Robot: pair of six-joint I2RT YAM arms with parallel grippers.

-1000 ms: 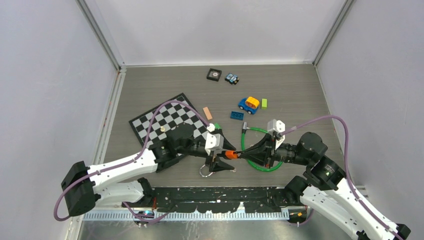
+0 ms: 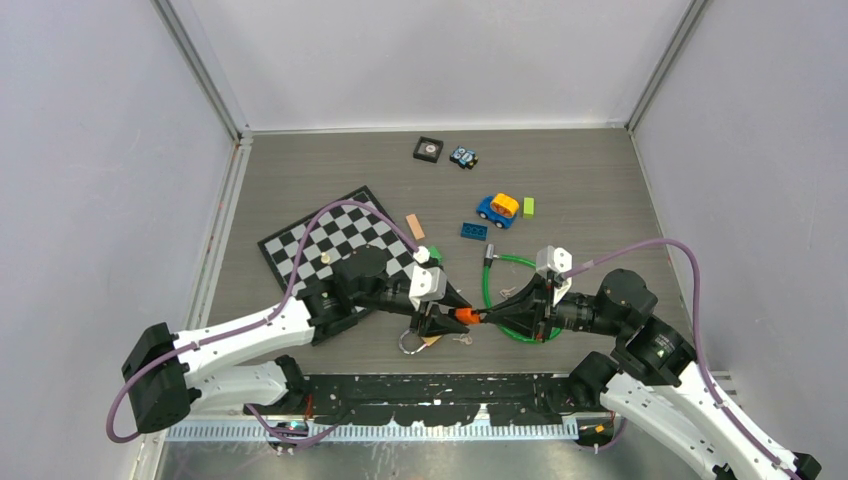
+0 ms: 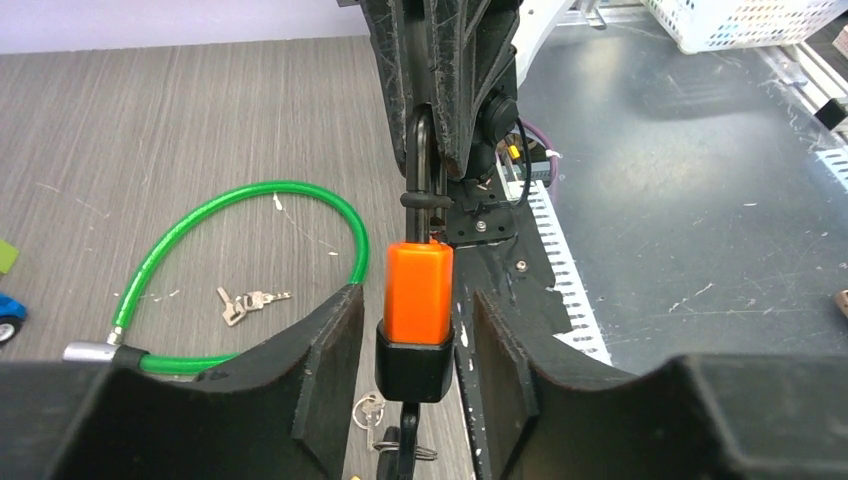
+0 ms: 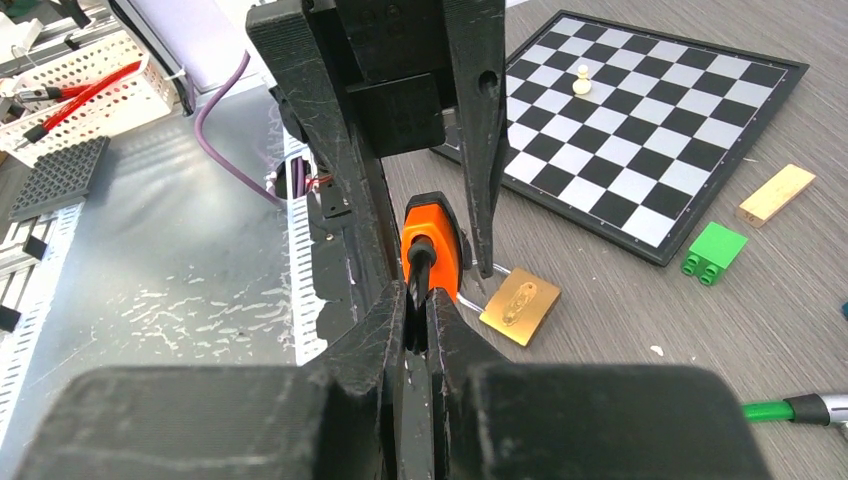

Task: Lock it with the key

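An orange-and-black padlock [image 3: 418, 295] is held in the air by my right gripper, shut on its dark shackle. My left gripper is part open around the orange body, its two fingers at either side with gaps showing in the left wrist view. In the right wrist view the padlock's orange end [image 4: 430, 250] faces me, with the left gripper's fingers behind it. A small key ring with keys [image 3: 368, 410] shows low in the left wrist view; whether it hangs or lies is unclear. Loose keys [image 3: 250, 302] lie inside the green cable lock [image 3: 270, 188].
A chessboard [image 2: 340, 230] lies left, a brass padlock [image 4: 520, 305] below the grippers. A green block [image 4: 713, 250], wooden block [image 4: 775, 195], toy cars [image 2: 497, 210] and small blue block [image 2: 473, 230] lie on the table. The back of the table has free room.
The right gripper and padlock have shifted slightly down and right in the top view since a second ago. The left arm is almost still.
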